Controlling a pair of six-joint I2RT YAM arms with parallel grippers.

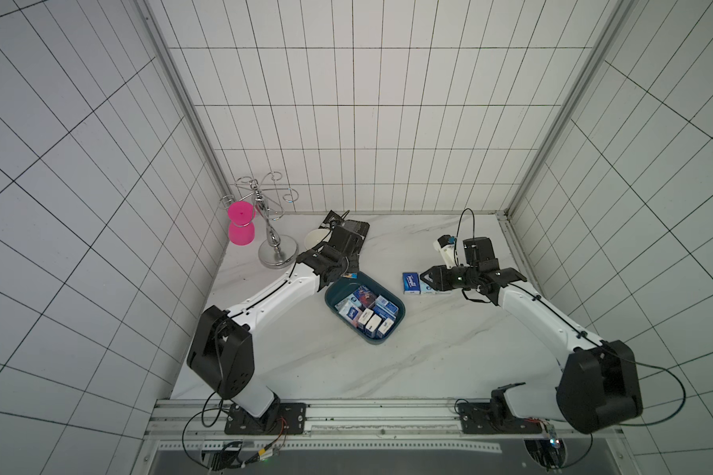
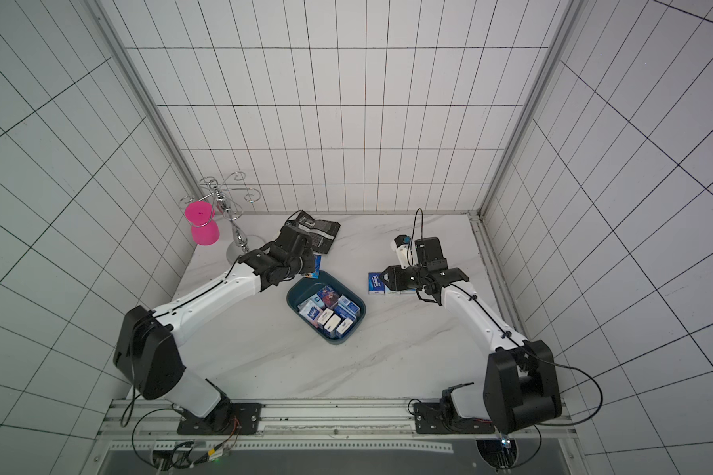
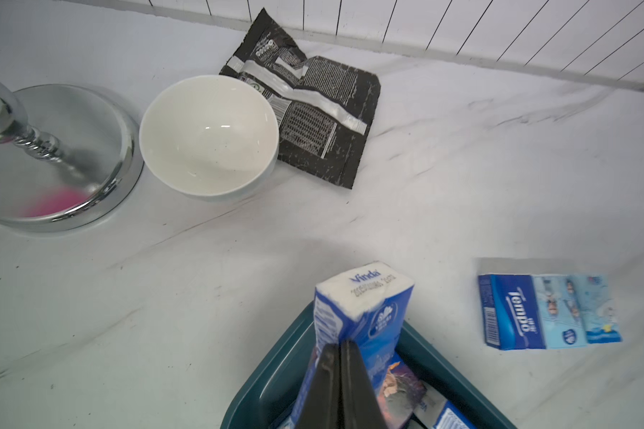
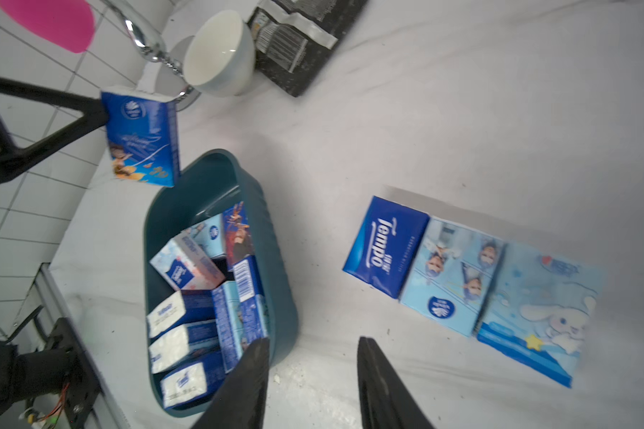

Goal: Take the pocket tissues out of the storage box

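Observation:
A blue and white Vinda tissue pack [image 4: 141, 136] hangs in the air above the far end of the dark teal storage box [image 4: 264, 236]. My left gripper is shut on this pack, its fingertips close together against it. Inside the box lie several more packs, among them white-ended ones [image 4: 182, 348] and a pinkish-white one [image 4: 186, 263]. On the table right of the box, a Tempo pack [image 4: 386, 246], a pack with cartoon figures [image 4: 450, 275] and a rabbit pack [image 4: 540, 311] lie in a row. My right gripper stands open and empty near this row.
Behind the box are a white bowl [image 3: 209, 136] and a black packet [image 3: 322, 114]. A chrome stand [image 1: 273, 237] with a pink cup [image 1: 241, 223] rises at the back left. Free table lies in front of and behind the row of packs.

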